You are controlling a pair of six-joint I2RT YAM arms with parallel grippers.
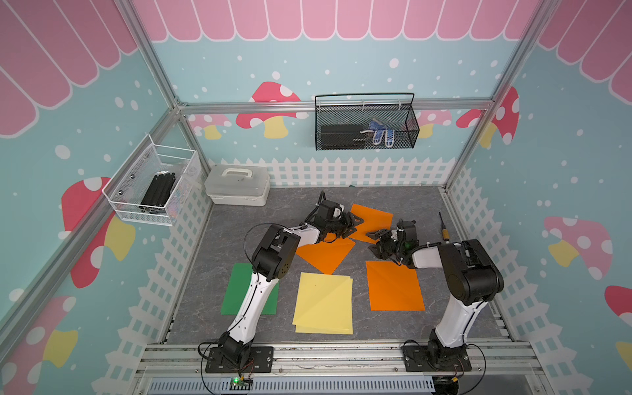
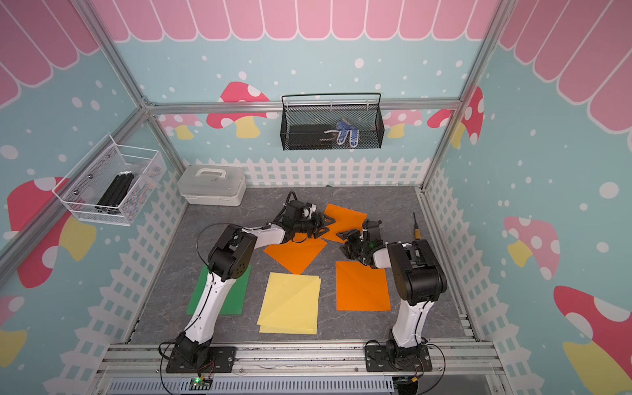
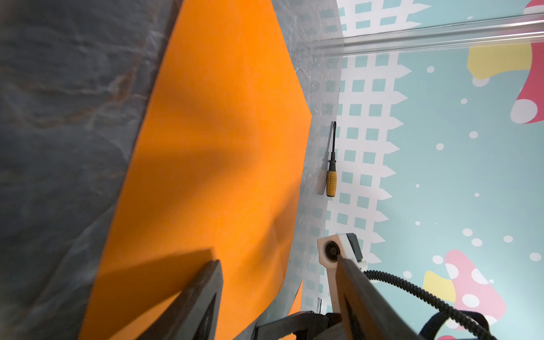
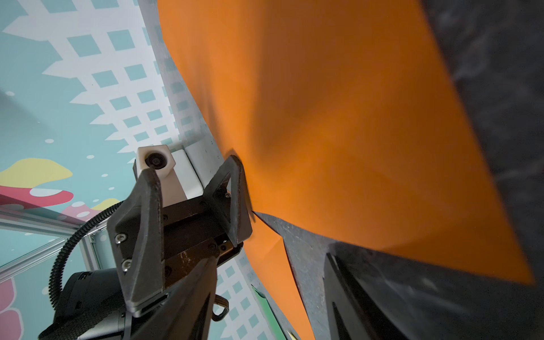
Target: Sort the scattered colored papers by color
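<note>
One orange sheet (image 1: 372, 219) lies at the back, between my two grippers. My left gripper (image 1: 353, 223) is at its left edge, fingers apart; in the right wrist view one of its fingers (image 4: 233, 198) meets the sheet's edge, and no paper shows between them. At the sheet's front right, my right gripper (image 1: 374, 242) stands open with nothing between its fingers. A second orange sheet (image 1: 327, 255) lies partly under the left arm. Orange paper (image 1: 395, 286) lies at front right, yellow sheets (image 1: 322, 302) are stacked at front middle, and green paper (image 1: 235, 289) sits front left, partly hidden by the arm.
A lidded grey-white box (image 1: 237, 185) stands at the back left. A screwdriver (image 1: 445, 231) lies by the right wall. Wire baskets hang on the left wall (image 1: 152, 187) and the back wall (image 1: 366, 125). Bare table shows at the far left and back right.
</note>
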